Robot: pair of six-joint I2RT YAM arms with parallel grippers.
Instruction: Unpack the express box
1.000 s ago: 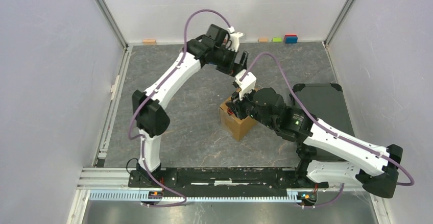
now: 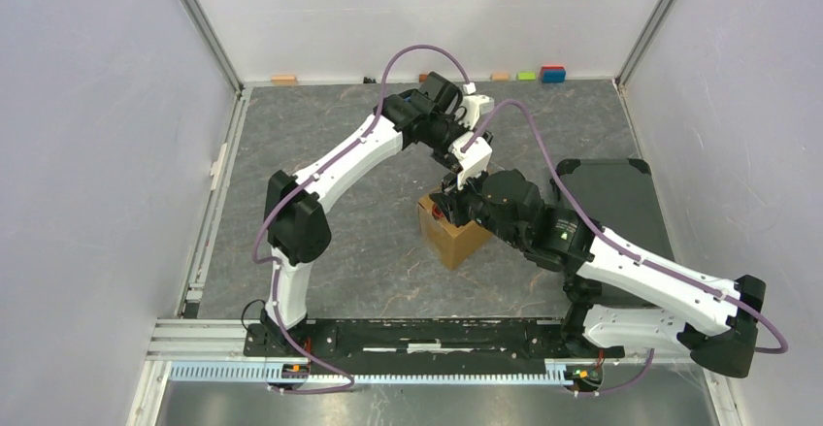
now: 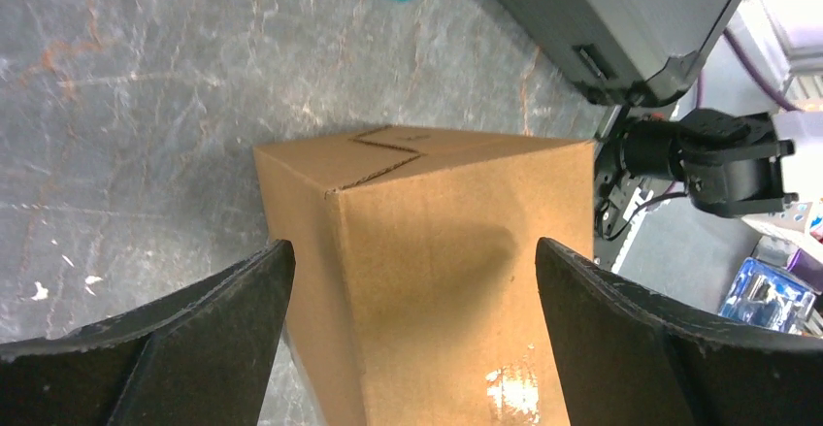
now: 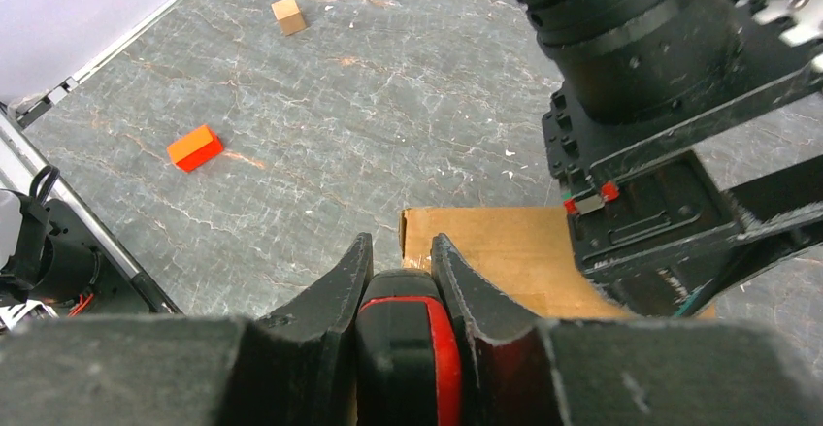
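The cardboard express box (image 2: pixel 454 240) stands on the grey floor, its top largely covered by both arms. My left gripper is open, its fingers either side of a corner of the box (image 3: pixel 442 261). My right gripper is shut on a cutter-like red and black piece at the box's top. In the right wrist view the box's top (image 4: pixel 495 246) shows behind the fingers, with the other arm's dark gripper housing over it.
A black case (image 2: pixel 611 213) lies at the right. Small blocks stand along the back wall, including a red one (image 4: pixel 194 147) and a wooden one (image 4: pixel 289 16). The floor left of the box has a red-orange block and a wooden block on it.
Over the last second my left arm has moved right and down toward the box. The right arm has stayed almost still.
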